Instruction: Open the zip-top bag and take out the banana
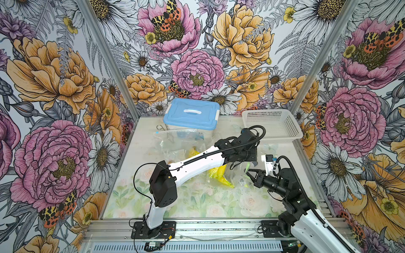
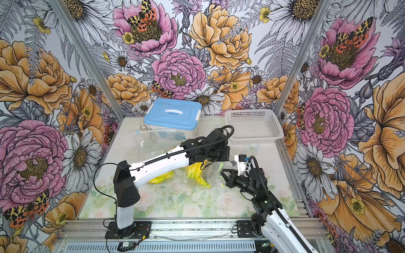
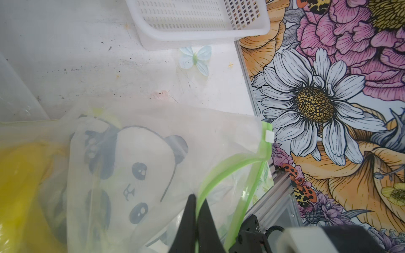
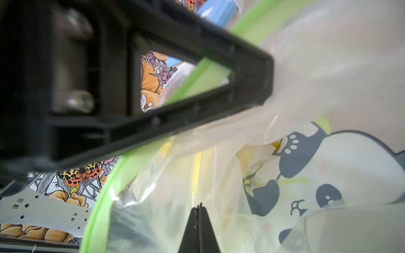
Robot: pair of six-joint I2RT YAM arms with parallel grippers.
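A translucent panda-print bag point(image 3: 126, 168) with a green zip edge point(image 3: 265, 143) fills the left wrist view, with yellow bananas point(image 1: 220, 176) showing through plastic in the middle of the table. My left gripper is shut at the bag's green edge; whether it pinches the film is hard to tell. My right gripper is also shut, down at the bag's opening, with clear film around it. In the right wrist view a black finger of the other gripper crosses the green edge.
A blue-lidded box point(image 1: 190, 113) stands at the back left, and a white perforated basket point(image 1: 272, 124) at the back right. Another clear zip bag point(image 2: 151, 141) lies before the box. My left arm stretches across the middle of the table.
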